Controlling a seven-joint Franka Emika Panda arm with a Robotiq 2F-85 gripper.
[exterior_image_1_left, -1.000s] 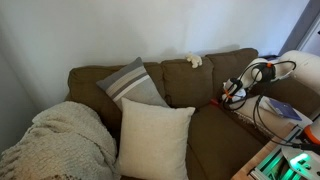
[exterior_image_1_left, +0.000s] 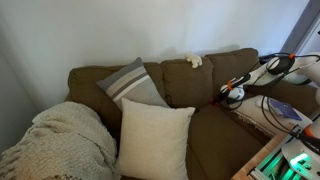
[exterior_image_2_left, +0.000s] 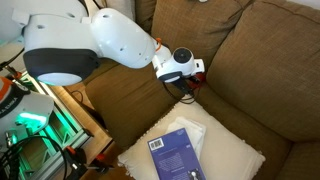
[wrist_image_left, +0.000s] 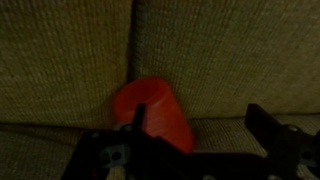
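Note:
A red, rounded object (wrist_image_left: 150, 108) shows in the wrist view, lying on the brown sofa (wrist_image_left: 220, 60) where the seat meets the backrest. My gripper is open, its dark fingers standing wide apart at the bottom of the wrist view. The red object is nearer the left finger, which hides part of it; whether they touch cannot be told. In exterior view 2 the gripper (exterior_image_2_left: 190, 84) reaches down to the back of the seat, with a bit of red beside it. Exterior view 1 shows the arm (exterior_image_1_left: 240, 88) at the sofa's right part.
A cream pillow (exterior_image_1_left: 153, 142), a striped pillow (exterior_image_1_left: 131, 84) and a fluffy blanket (exterior_image_1_left: 62, 145) occupy the sofa's left. A small white plush (exterior_image_1_left: 194, 61) rests on the backrest. Near the arm, a blue book (exterior_image_2_left: 176, 155) lies on a white cushion (exterior_image_2_left: 228, 155).
The arm has shifted slightly at the right end of the sofa, and less of the red object shows beside the gripper. Pillows, blanket and plush have stayed put.

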